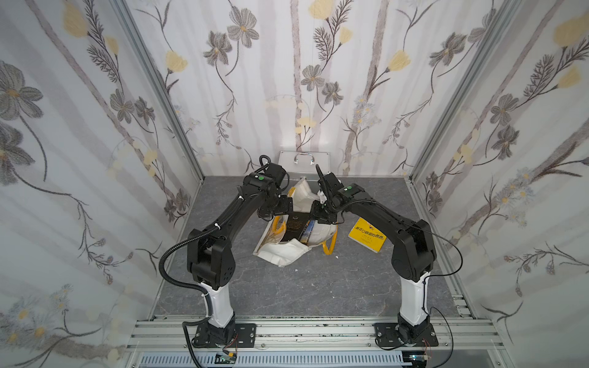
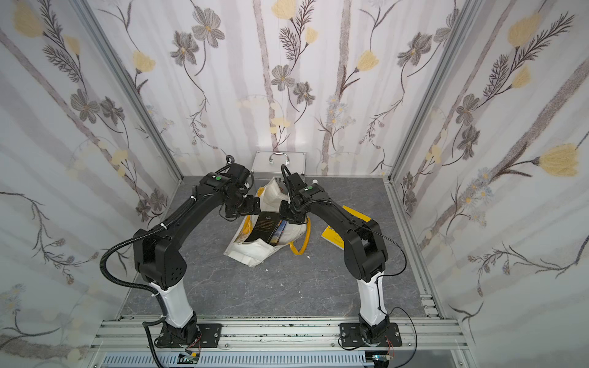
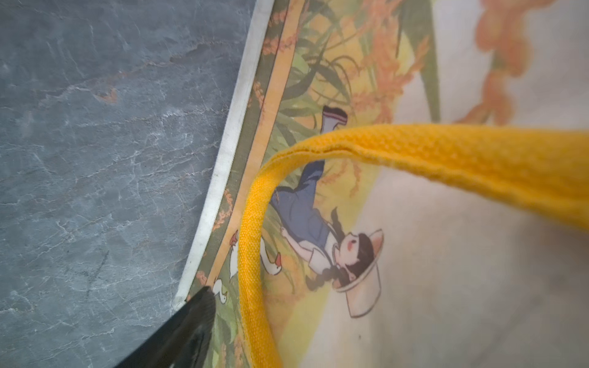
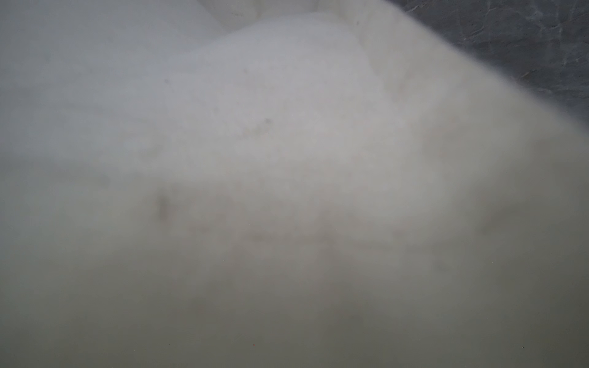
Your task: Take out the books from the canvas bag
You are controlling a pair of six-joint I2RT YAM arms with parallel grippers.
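Observation:
The white canvas bag (image 1: 283,252) lies with its mouth spread, a black book (image 1: 295,225) and a blue-edged book (image 2: 279,231) inside. A yellow book (image 1: 367,235) rests on the table to the right. Over the bag's left side and the black book's far end is my left gripper (image 1: 286,206), its fingers part open. One dark finger (image 3: 184,337) shows in the left wrist view beside the bag's yellow handle (image 3: 405,144). Beside the bag's right wall, my right gripper (image 1: 317,212) stands open; white canvas (image 4: 294,153) fills most of its wrist view and its fingers are hidden there.
A silver case (image 1: 323,160) stands behind the bag against the back wall. Another yellow handle (image 1: 330,244) loops onto the table at the bag's right. The grey table (image 1: 294,294) in front and to the left is clear.

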